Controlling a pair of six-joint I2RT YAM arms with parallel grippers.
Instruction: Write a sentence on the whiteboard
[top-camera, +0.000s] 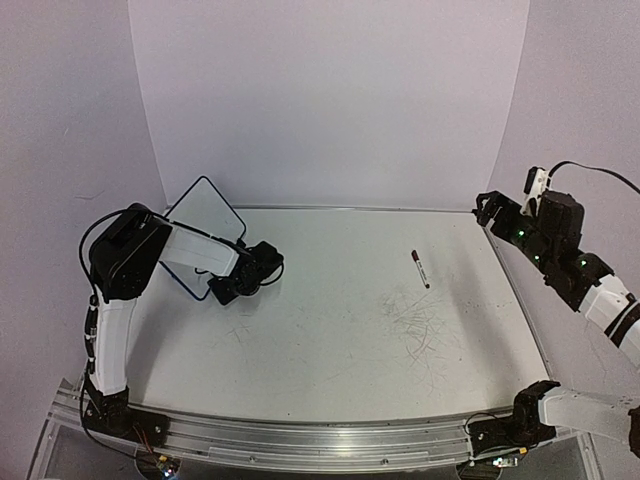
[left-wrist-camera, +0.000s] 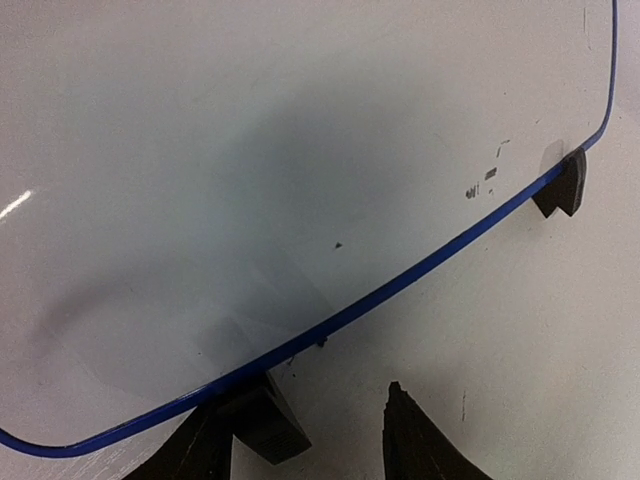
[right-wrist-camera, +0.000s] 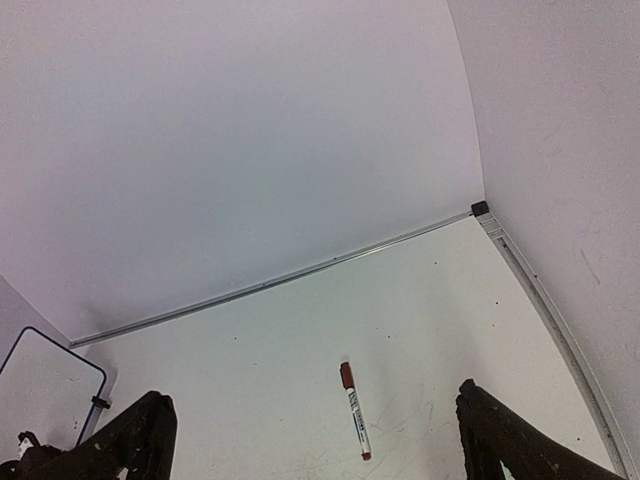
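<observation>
The whiteboard (top-camera: 204, 210), a white panel with a thin dark blue rim, leans at the far left of the table, partly hidden by my left arm. At its lower edge is my left gripper, open. One black foot (left-wrist-camera: 268, 428) of the whiteboard is between its fingers, close to the left finger and clear of the right one. A marker (right-wrist-camera: 356, 410) with a reddish-brown cap lies on the table, right of centre. High at the right side hangs my right gripper (top-camera: 482, 207), open and empty, well away from the marker.
Between the whiteboard and the marker, the white table (top-camera: 330, 330) is bare apart from scratches. Walls (top-camera: 330, 110) close in the back and both sides. A second black foot (left-wrist-camera: 565, 187) sticks out farther along the whiteboard's rim.
</observation>
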